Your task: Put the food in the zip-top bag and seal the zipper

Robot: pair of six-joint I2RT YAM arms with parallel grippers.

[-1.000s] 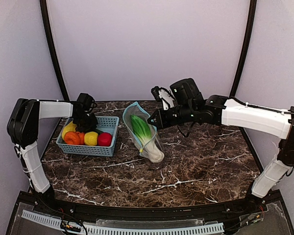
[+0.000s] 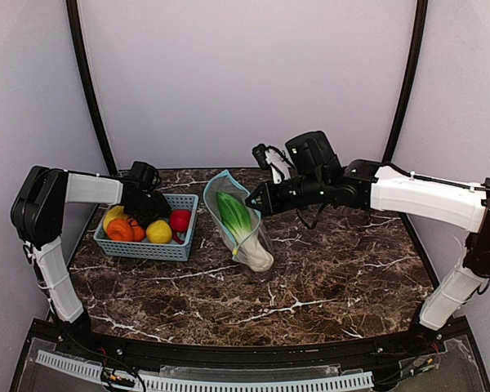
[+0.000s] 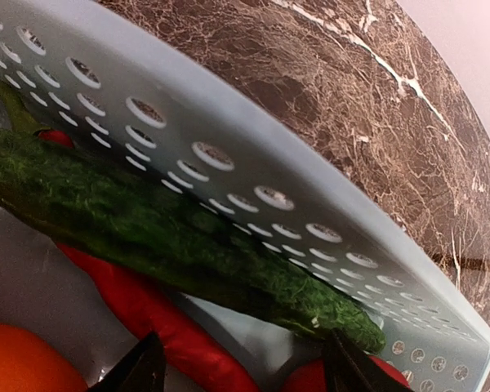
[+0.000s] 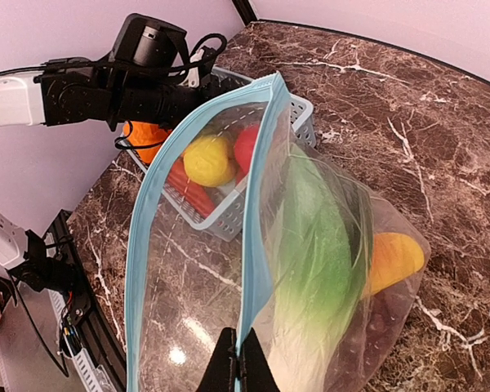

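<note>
My left gripper is open, down inside the blue basket [image 2: 147, 251] above a cucumber [image 3: 188, 237], a red pepper [image 3: 180, 335] and red round food [image 3: 302, 382]. The basket also holds orange food [image 2: 119, 230] and yellow food [image 2: 158, 231]. My right gripper is shut on the rim of the clear zip bag [image 2: 261, 257], holding it up with its mouth spread. In the bag are a leafy green vegetable [image 2: 233, 214] and, in the right wrist view, something orange [image 4: 392, 261].
The marble table [image 2: 294, 302] is clear at the front and right. Walls stand at the back and sides.
The right arm and bag stay still.
</note>
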